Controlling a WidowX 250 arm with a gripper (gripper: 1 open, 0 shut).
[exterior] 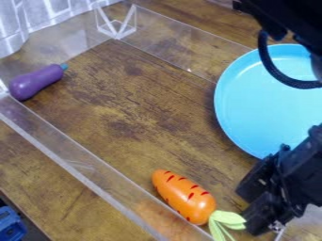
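Observation:
An orange toy carrot (184,196) with red marks and pale green leaves lies on the wooden table at the bottom centre. My dark gripper (266,201) is low at the bottom right, just right of the carrot's leafy end; whether its fingers are open or shut is unclear. A light blue round plate (262,108) rests at the right, partly behind the arm. A purple toy eggplant (36,83) lies at the upper left.
Clear low walls (88,178) edge the work area. The middle of the wooden table (138,113) is bare. A blue object (8,224) shows at the lower left, and white fabric at the top left.

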